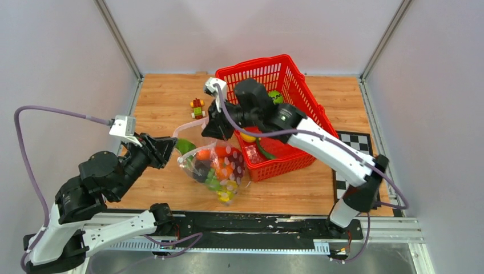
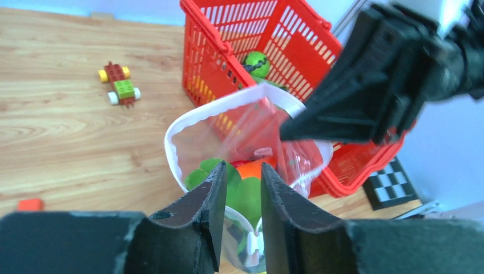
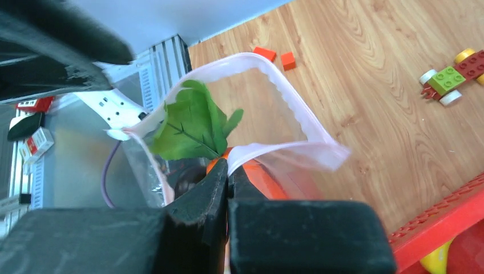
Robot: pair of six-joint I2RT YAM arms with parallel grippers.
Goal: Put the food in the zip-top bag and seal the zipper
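Note:
A clear zip bag (image 1: 234, 180) full of toy food hangs tilted from my right gripper (image 1: 211, 134), its mouth gaping toward the left arm. In the right wrist view, the right gripper is shut on the bag's whitish rim (image 3: 271, 149). A green leaf (image 3: 191, 128) and something orange (image 3: 263, 180) show inside the mouth. Left of the bag is my left gripper (image 1: 171, 149). Its fingers (image 2: 216, 211) stand apart in the left wrist view, with the near rim and a white zipper slider (image 2: 255, 244) seen between and beyond them; no grip on the bag shows there.
A red basket (image 1: 311, 108) stands right behind the bag, partly under the right arm, holding a green ball (image 1: 275, 96) and a yellow item (image 1: 247, 137). A toy block car (image 1: 197, 108) lies at the back left. Small orange blocks (image 3: 288, 61) lie on the wooden table.

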